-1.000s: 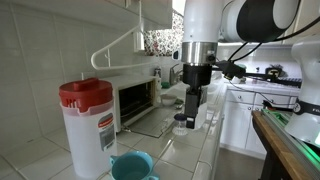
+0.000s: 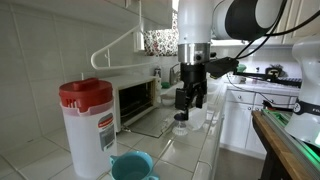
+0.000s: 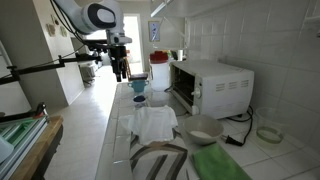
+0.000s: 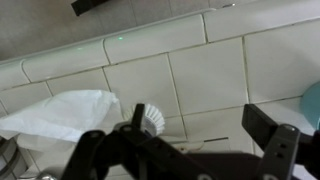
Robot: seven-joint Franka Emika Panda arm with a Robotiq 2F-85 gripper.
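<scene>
My gripper is open above the tiled counter, its fingers spread and empty. A small clear cup stands on the counter below it. In the wrist view the ribbed cup is partly covered by the left finger, while bare tiles show between the fingers. Nearer the exterior camera sits a blue mug, cut off at the right edge of the wrist view. The second exterior view places the gripper near the blue mug.
A white canister with a red lid stands by the wall. A toaster oven, white cloth, shallow bowl, green cloth and striped cloth occupy the counter. Its front edge drops to the floor.
The gripper has turned at the wrist, so both fingers now show apart in exterior view 1. The blue mug, small cup and canister have stayed put.
</scene>
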